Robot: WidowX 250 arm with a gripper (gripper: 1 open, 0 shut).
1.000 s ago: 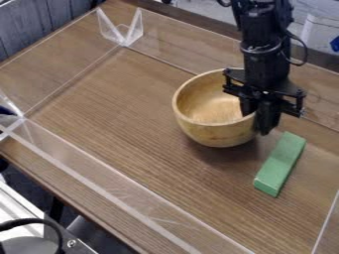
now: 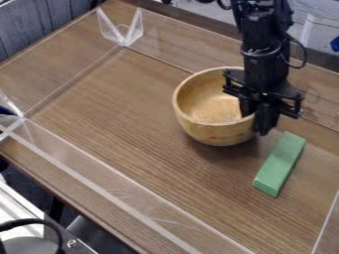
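Observation:
My gripper [image 2: 260, 117] is at the right side of a tan round bowl [image 2: 200, 127], its fingers at the rim and apparently shut on it. The bowl has a light brown inside and rests on or just above the wooden table [image 2: 99, 159]; which, I cannot tell. A green rectangular block [image 2: 280, 165] lies on the table to the right of and nearer than the bowl.
A clear plastic piece [image 2: 121, 30] stands at the back left. The left and front middle of the table are clear. Dark cables [image 2: 34, 236] sit at the bottom left corner.
My gripper and the bowl have shifted very slightly; the green block looks unmoved.

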